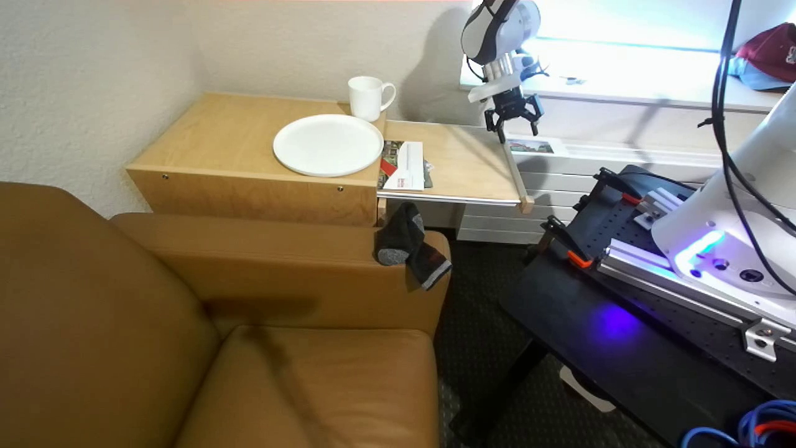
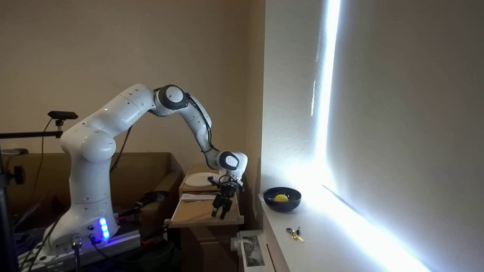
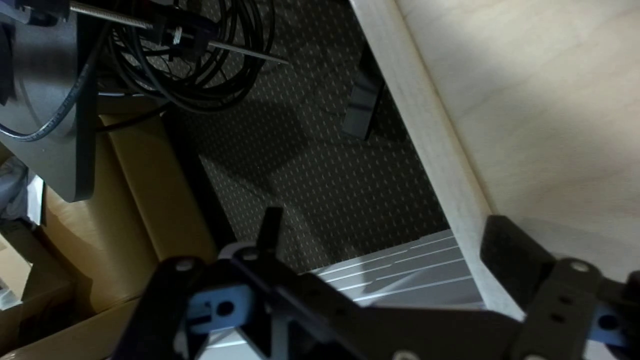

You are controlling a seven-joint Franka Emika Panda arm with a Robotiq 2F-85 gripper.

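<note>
My gripper point(image 1: 517, 134) points down at the front edge of a pulled-out wooden drawer point(image 1: 462, 149), its fingers spread wide with nothing held between them. From the wrist, one finger point(image 3: 273, 225) hangs over the dark floor. The other finger point(image 3: 510, 255) overlaps the drawer's raised front strip point(image 3: 447, 150); whether it touches the wood cannot be told. In the second exterior view the gripper point(image 2: 218, 214) appears in front of the drawer floor. A booklet and papers point(image 1: 408, 165) lie at the drawer's inner end.
On the cabinet top are a white plate point(image 1: 328, 145) and a white mug point(image 1: 365, 98). Dark socks point(image 1: 407, 242) lie on the brown sofa's armrest. The windowsill carries a dark bowl point(image 2: 282, 204) with a yellow object in it, and keys point(image 2: 296, 233). A white slatted unit point(image 1: 597, 168) stands below the sill.
</note>
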